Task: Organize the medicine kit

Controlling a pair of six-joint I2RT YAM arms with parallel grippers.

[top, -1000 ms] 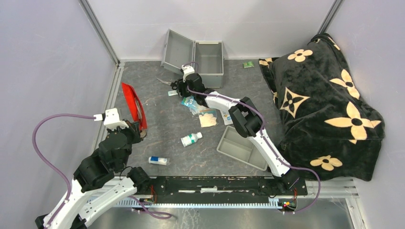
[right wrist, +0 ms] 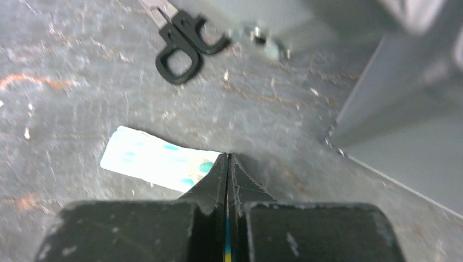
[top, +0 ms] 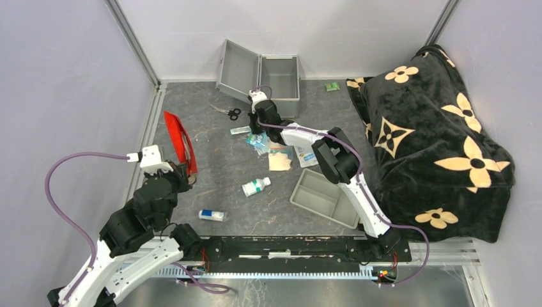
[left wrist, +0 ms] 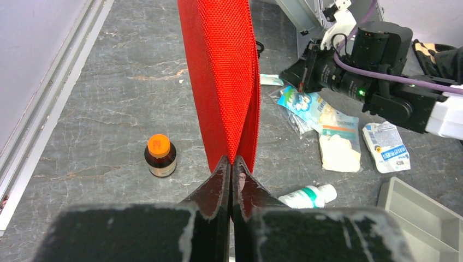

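A folded red mesh pouch (left wrist: 226,71) hangs upright from my left gripper, which is shut on its lower end at the left of the table. My right gripper is low over the table near the grey case and shut on the end of a flat white packet with green-blue spots (right wrist: 158,158). The open grey case (top: 279,73) stands at the back, its inside looking empty from above. Black-handled scissors (right wrist: 183,46) lie beside it. A blue-and-clear bag (left wrist: 306,103), a bag with beige contents (left wrist: 339,150) and a white pouch (left wrist: 386,146) lie below the right arm.
A white bottle with a green band (top: 256,186) lies mid-table, and a blue-and-white tube (top: 212,215) near the front. The orange-capped brown bottle (left wrist: 160,154) stands at the left. A grey divided tray (top: 326,197) sits front right; a dark blanket (top: 441,147) fills the right.
My right gripper has moved slightly right and toward the front, and the white packet has slid along with it. The left arm and red pouch are still.
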